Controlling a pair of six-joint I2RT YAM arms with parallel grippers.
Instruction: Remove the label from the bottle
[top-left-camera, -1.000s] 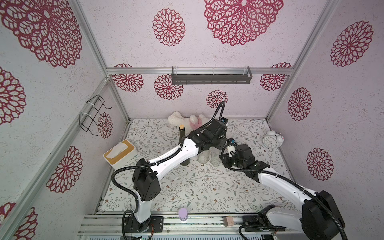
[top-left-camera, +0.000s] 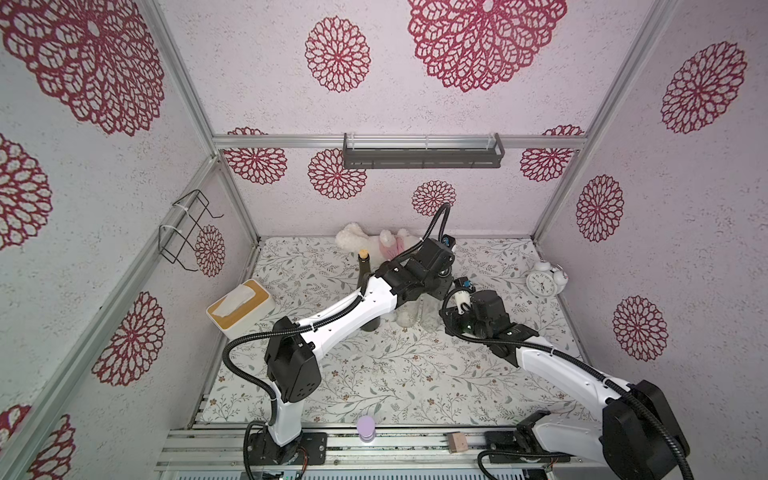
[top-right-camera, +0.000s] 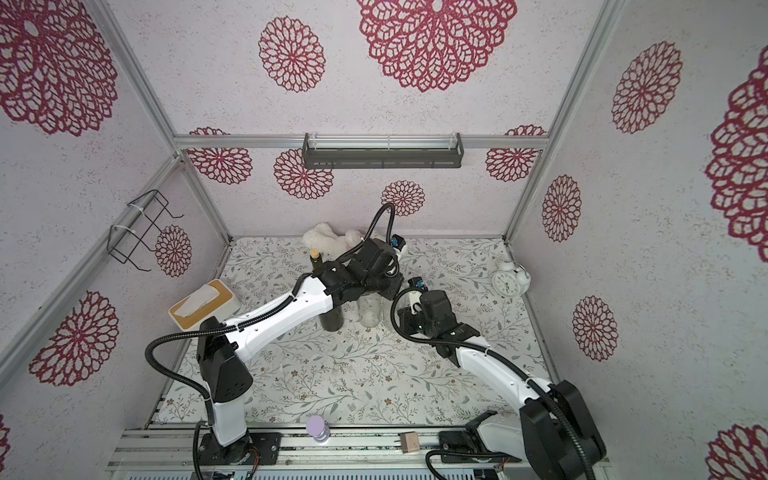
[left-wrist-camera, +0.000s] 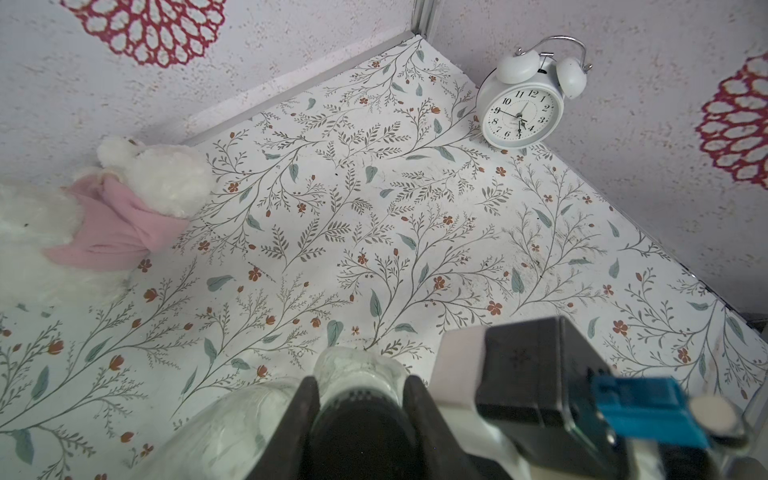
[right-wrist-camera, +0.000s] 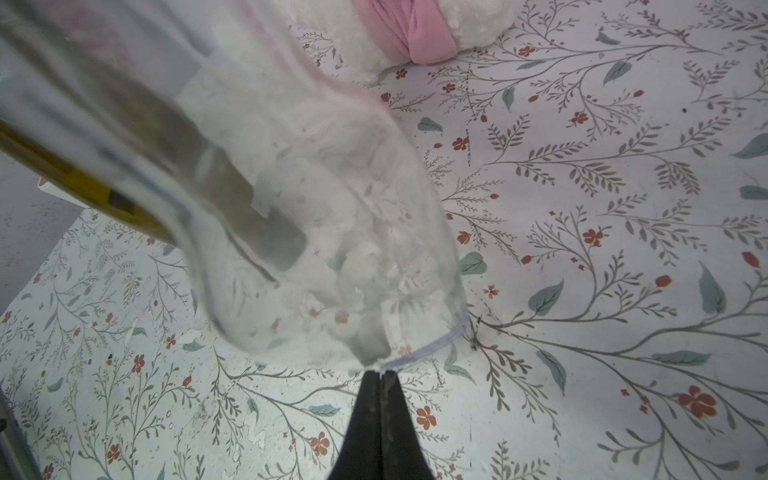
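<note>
A clear see-through body (right-wrist-camera: 320, 200), apparently the bottle with a film label around it, fills the left of the right wrist view. Its lower right edge carries a thin pale strip (right-wrist-camera: 432, 345). Right at that lower edge, my right gripper is shut; whether any film is pinched between its tips cannot be made out. In the left wrist view my left gripper is shut on a dark cap (left-wrist-camera: 364, 440) above a clear rounded shoulder (left-wrist-camera: 352, 364). Both arms hide much of the bottle from above.
A dark bottle (top-right-camera: 332, 319) and another clear vessel (top-right-camera: 369, 310) stand close by on the left. A plush toy (left-wrist-camera: 120, 208) lies behind; an alarm clock (left-wrist-camera: 524, 104) is far right. A tissue box (top-left-camera: 241, 309) sits at the left. The front table area is clear.
The right arm has shifted very slightly to the right and down. Everything else looks unchanged.
</note>
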